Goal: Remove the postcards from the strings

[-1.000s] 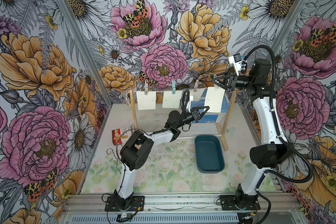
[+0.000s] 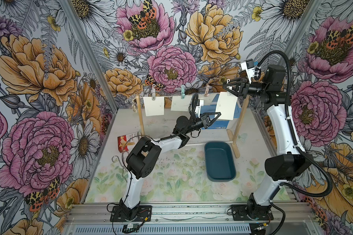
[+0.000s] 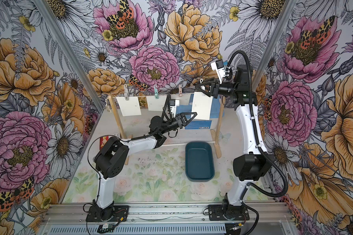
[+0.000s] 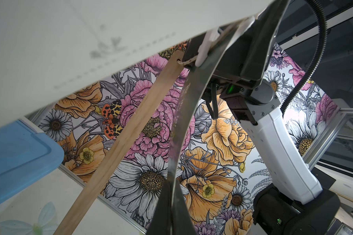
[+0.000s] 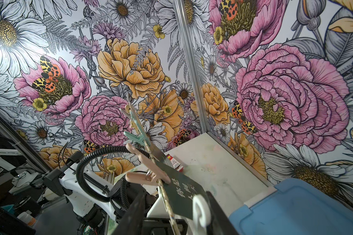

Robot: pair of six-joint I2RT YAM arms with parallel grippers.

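Several postcards hang by clothespins from a string between two wooden posts, among them a left one [image 2: 153, 106], a middle one [image 2: 180, 104] and the rightmost one [image 2: 226, 105]. My left gripper is shut on the thin edge of the rightmost postcard [image 4: 194, 94], which rises edge-on from the fingers in the left wrist view. Up at the string's right end, my right gripper [image 2: 230, 87] is partly open around the white clothespin [image 5: 201, 211] above that card. The peg is nearer one finger [image 5: 219, 215]; how far the pads touch it cannot be told.
A dark teal tray [image 2: 206, 164] stands empty on the table below. Behind the string is a blue-lidded box [image 2: 219, 124]. The right wooden post [image 2: 240, 121] is close to both grippers. A red packet [image 2: 123, 143] lies at left; the front table is mostly clear.
Over the last second my right gripper has shifted slightly right and down, and the rightmost postcard has moved a little with it. The left arm has stayed nearly still.
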